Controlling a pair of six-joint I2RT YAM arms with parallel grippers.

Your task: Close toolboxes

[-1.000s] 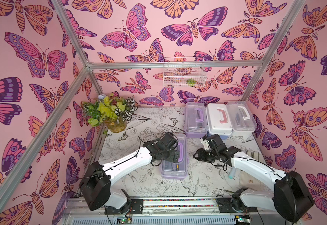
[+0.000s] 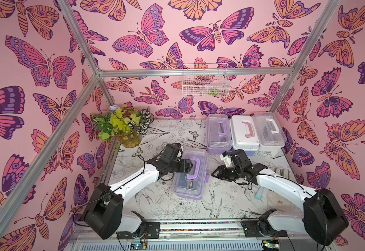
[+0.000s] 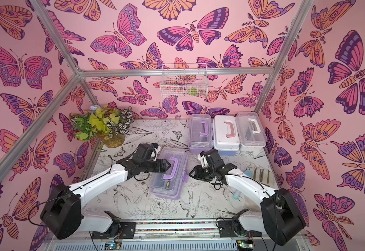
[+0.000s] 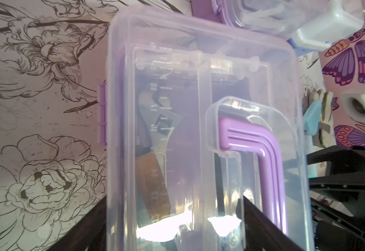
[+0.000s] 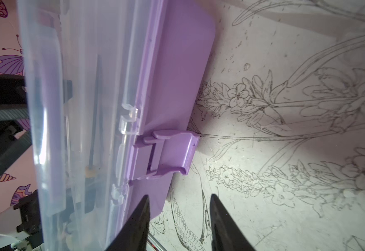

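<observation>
A purple toolbox (image 2: 190,188) with clear lid and purple handle sits front centre. My left gripper (image 2: 185,165) hangs open over it; its fingertips are hidden or blurred beneath the lid in the left wrist view. Right of the box, my right gripper (image 3: 197,173) is open and empty, its fingertips below a purple latch (image 5: 170,152) that sticks out from the box's side in the right wrist view.
Three closed-lidded boxes, purple (image 2: 218,138), white (image 2: 241,127) and clear (image 2: 270,131), stand at back right. A potted plant (image 2: 124,129) is at back left. Tools (image 3: 236,190) lie on cloth at the right.
The front toolbox has shifted leftward and slightly turned. My left gripper has moved left and toward the back from where it was; the right gripper has moved slightly left.
</observation>
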